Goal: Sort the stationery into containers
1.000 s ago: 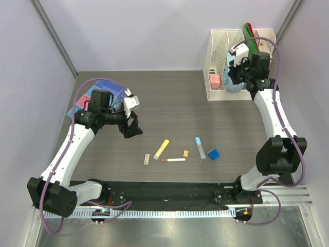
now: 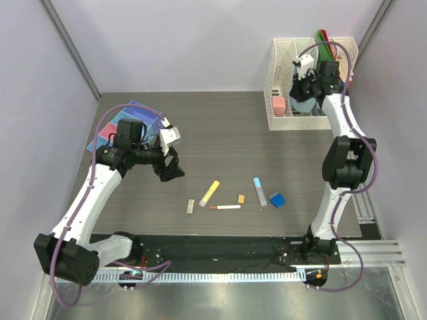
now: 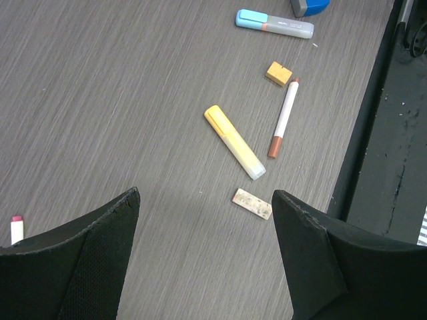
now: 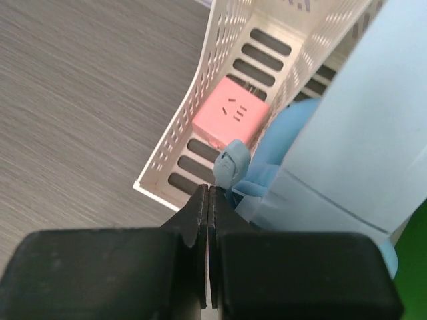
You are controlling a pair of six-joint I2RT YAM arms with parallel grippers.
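Loose stationery lies on the table: a yellow highlighter (image 3: 233,141), white pen (image 3: 285,117), small yellow block (image 3: 278,74), small white piece (image 3: 252,203), blue highlighter (image 3: 273,23) and blue block (image 2: 277,199). My left gripper (image 2: 172,168) is open and empty above the table beside the blue and pink containers (image 2: 113,130). My right gripper is shut inside the white rack (image 4: 163,164), against a light blue item (image 4: 347,140); nothing clearly shows between its fingers. A pink block (image 4: 229,113) sits in the rack's left compartment.
A green item (image 2: 321,49) stands in the rack. Walls border the table at back and sides. The middle of the table (image 2: 227,140) is clear, and its front edge drops to a dark strip.
My right arm has shifted left and straightened, its gripper staying within the rack, slightly higher in the top view. The left arm and table items are unchanged.
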